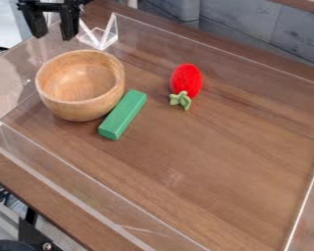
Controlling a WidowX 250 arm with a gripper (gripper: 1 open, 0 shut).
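My black gripper (pixel 54 24) hangs at the top left, above and behind a wooden bowl (pixel 79 102), with its two fingers apart and nothing visible between them. A green block (pixel 123 115) lies just right of the bowl. A red strawberry-like object (pixel 186 82) with a green leafy end lies farther right on the wooden table.
The table (pixel 212 176) is clear across its right and front. Clear plastic panels border it at the left, front and right. A wooden back edge runs along the top right.
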